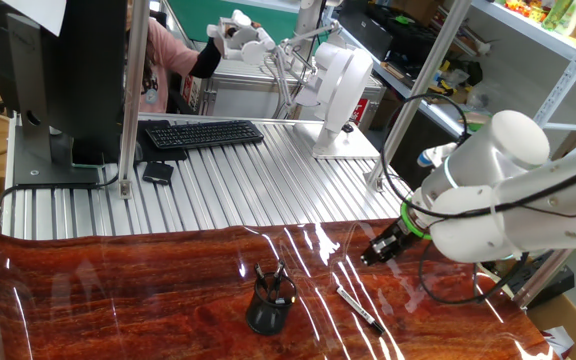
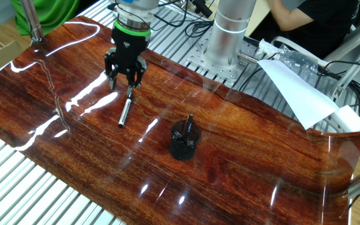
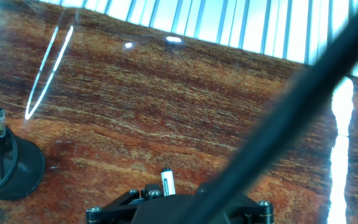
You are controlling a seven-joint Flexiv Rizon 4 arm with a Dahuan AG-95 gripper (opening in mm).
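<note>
A white marker with a black cap (image 2: 125,112) lies on the glossy wood-patterned table cover. In exterior view 2 my gripper (image 2: 122,88) hangs over the marker's far end, its two fingers spread apart and nothing visibly held between them. The marker's white body (image 3: 169,183) shows in the wrist view just beyond the gripper, its other end hidden behind the gripper's body. A black pen cup (image 2: 185,141) stands upright apart from the marker, several pens inside. From exterior view 1, the marker (image 1: 359,310) lies to the right of the cup (image 1: 270,305).
Behind the table cover, a ribbed metal table carries a keyboard (image 1: 204,134), a monitor (image 1: 76,80) and a white fan-like device (image 1: 340,95). A white sheet (image 2: 305,94) lies near the robot's base. Much of the wood-patterned surface around the cup is clear.
</note>
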